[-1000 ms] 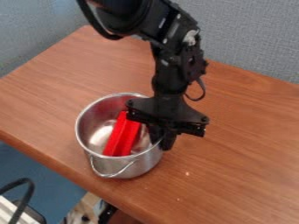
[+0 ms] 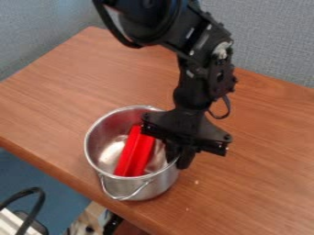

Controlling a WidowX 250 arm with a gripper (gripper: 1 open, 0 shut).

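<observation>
A steel pot (image 2: 135,184) with a wire handle stands near the table's front left edge. Inside it lies a red elongated object (image 2: 132,151), tilted along the pot. My black gripper (image 2: 179,151) is down at the pot's right rim, over its upper right part; its fingertips are partly hidden, so I cannot tell whether it is open or shut.
The wooden table (image 2: 258,184) is clear to the right and at the back left. A grey padded wall (image 2: 270,55) stands behind. At the bottom left, beyond the edge, are a cable and a white object.
My gripper has moved slightly right and toward the camera, and the pot has shifted a little the same way along with it.
</observation>
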